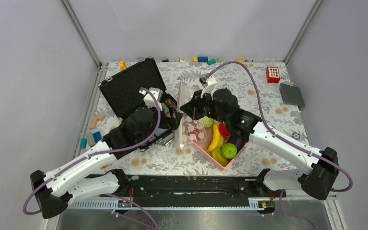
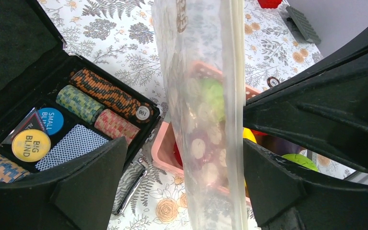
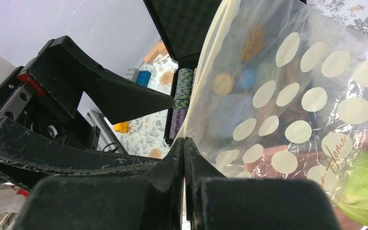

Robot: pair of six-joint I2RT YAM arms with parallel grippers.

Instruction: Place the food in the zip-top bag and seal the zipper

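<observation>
A clear zip top bag (image 2: 196,120) with white dots (image 3: 316,100) hangs upright above a pink bin (image 1: 211,160). My right gripper is shut at the bag's cream top strip, holding it up. My left gripper stands open, its fingers either side of that strip, close to the right gripper. The bin holds bananas (image 1: 214,139), a green apple (image 1: 228,150), an eggplant (image 1: 235,142), something red (image 1: 223,129) and lettuce (image 1: 208,122). The bag shows no food clearly inside it.
An open black case (image 1: 129,86) of chips lies left of the bin. A red box (image 1: 272,74) and grey board (image 1: 291,95) sit at back right. Small blocks line the table's back and left edges.
</observation>
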